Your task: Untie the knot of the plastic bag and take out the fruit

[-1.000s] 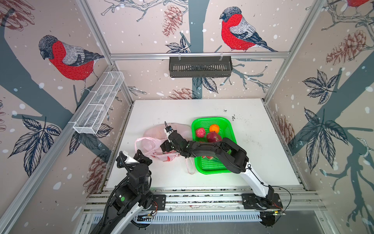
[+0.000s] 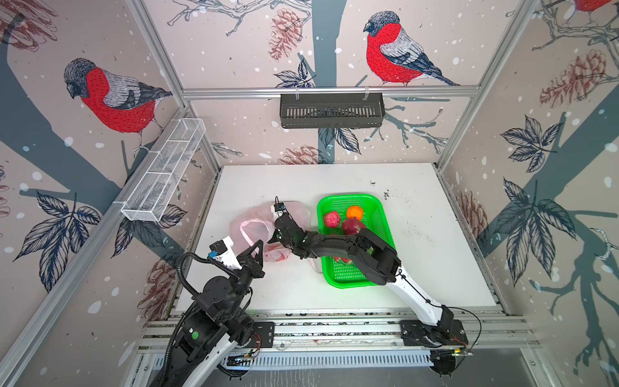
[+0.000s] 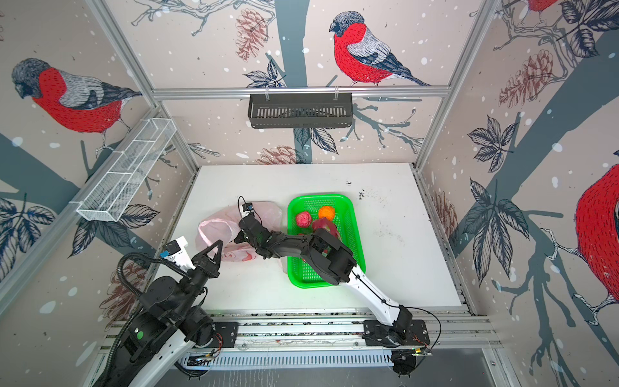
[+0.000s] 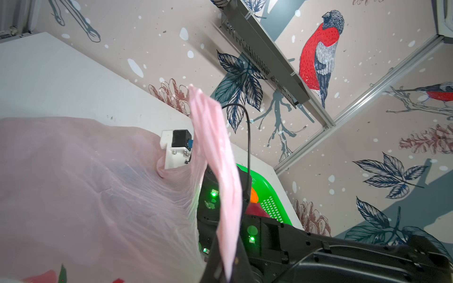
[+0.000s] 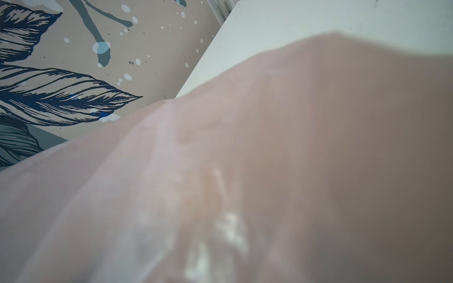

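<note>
The pink plastic bag (image 2: 258, 219) is spread at the left of the table, its mouth lifted at the near left. A red and green print shows on its film at the bottom left of the left wrist view. My left gripper (image 2: 260, 250) is shut on a bunched pink strip of the bag's edge (image 4: 218, 169), which stands up from between its fingers. My right gripper (image 3: 240, 238) is open and lies against the bag; in its wrist view, bag film (image 5: 264, 155) fills most of the picture and hides the fingers.
Right of the bag is a green basket (image 2: 384, 222) with a pink fruit (image 2: 331, 219), an orange (image 2: 354, 212) and a dark red fruit (image 2: 352, 226). The right arm passes over the basket. Clear table lies on the right.
My left gripper has moved forward and right to the bag and now has its edge. The bag's mouth has risen. The right gripper has shifted only slightly.
</note>
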